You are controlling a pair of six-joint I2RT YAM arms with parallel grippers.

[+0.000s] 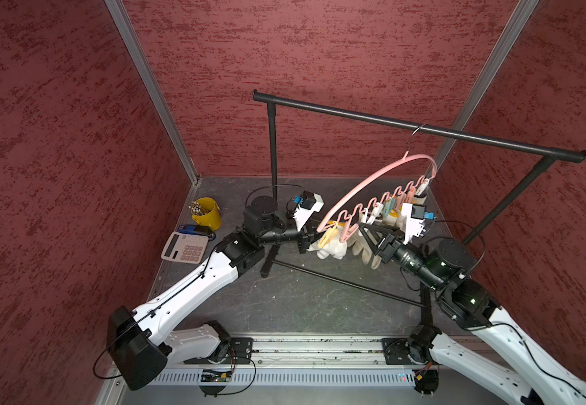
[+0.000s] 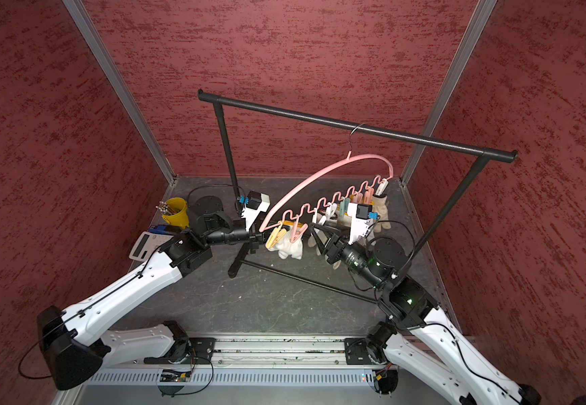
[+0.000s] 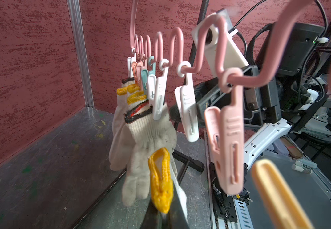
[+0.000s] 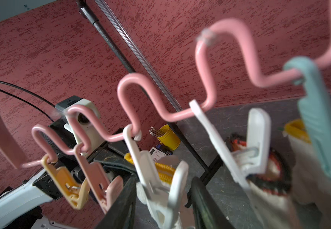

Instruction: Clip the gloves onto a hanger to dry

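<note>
A pink hanger [image 1: 371,180] with a row of clips hangs from the rack's bar. My left gripper is shut on the yellow cuff of a white glove [image 3: 160,179]; its body [image 1: 334,248] hangs below, behind the hanger's near clips. My right gripper stands open, one finger on each side of a white clip [image 4: 154,187] that nothing shows clipped in. Farther along, more gloves hang from clips, among them one with a black-and-red cuff [image 3: 138,111]. A pink clip [image 3: 230,133] and a yellow clip [image 4: 67,183] hang empty nearest my left arm.
The dark rack bar [image 1: 346,114] crosses above, with a low crossbar [image 1: 346,280] near the table. A yellow cup [image 1: 206,213] and a calculator [image 1: 185,247] stand at the left. The front of the table is clear.
</note>
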